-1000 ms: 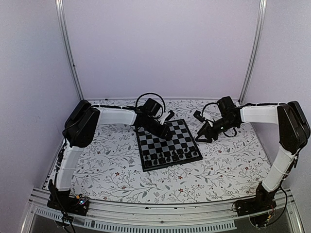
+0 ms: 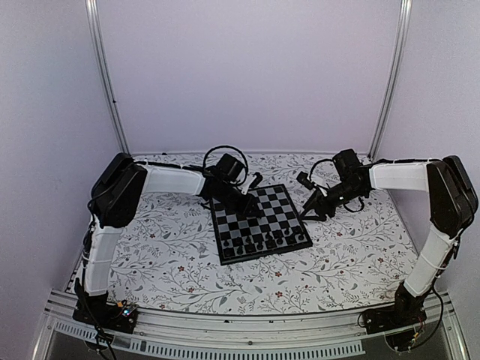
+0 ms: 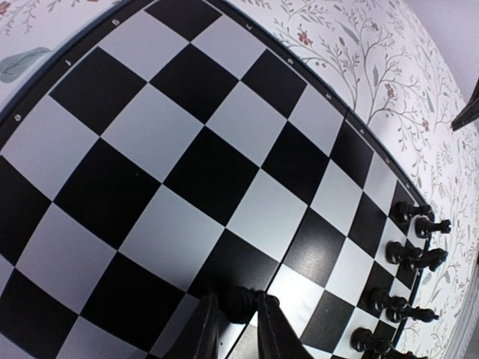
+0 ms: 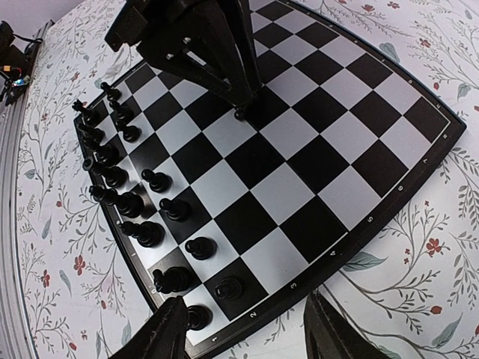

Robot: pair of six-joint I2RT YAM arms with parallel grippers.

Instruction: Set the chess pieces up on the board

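Observation:
The chessboard point(image 2: 274, 196) lies on the table. Dark chess pieces point(image 4: 200, 247) stand in two rows along its near edge, with some squares bare. My left gripper is low over the middle of the board. A small dark piece point(image 3: 241, 303) is between its fingers, close to both; whether they grip it I cannot tell. In the right wrist view a small part of that piece point(image 4: 239, 114) shows under the left gripper's tip. Off the board's right edge, my right gripper point(image 2: 309, 216) hangs open, its fingers point(image 4: 168, 329) wide apart and nothing held.
The far part of the board point(image 3: 202, 78) is bare of pieces. Flowered table surface point(image 2: 345, 262) is free on the right and in front. The two arms face each other across the board, with a gap between the grippers.
My left gripper has shifted slightly left over the board and a little toward the front. The right gripper shifted only very slightly. The rows of pieces stay as they were.

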